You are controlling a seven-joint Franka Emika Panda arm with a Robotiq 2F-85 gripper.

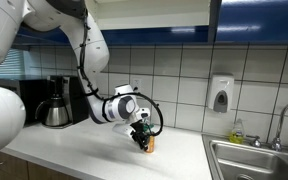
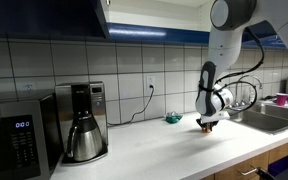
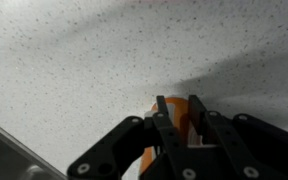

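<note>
A small orange object [image 1: 151,144] stands on the white counter, just to the right of my gripper [image 1: 143,144] in exterior view 1. In the wrist view, the orange object [image 3: 174,122] with a whitish part shows at and between the fingertips of my gripper. Its lower part is hidden by the dark fingers. A small gap seems to separate the fingers, but whether they touch or grip the object cannot be made out. Exterior view 2 has the gripper [image 2: 208,126] low over the counter, far right.
A metal sink [image 1: 252,160] lies to the right, with a yellowish bottle [image 1: 238,131] behind it. A green item [image 2: 173,117] rests near the wall. A coffee machine [image 2: 84,120] and microwave [image 2: 19,140] stand at the left. Much of the counter [image 1: 79,150] is clear.
</note>
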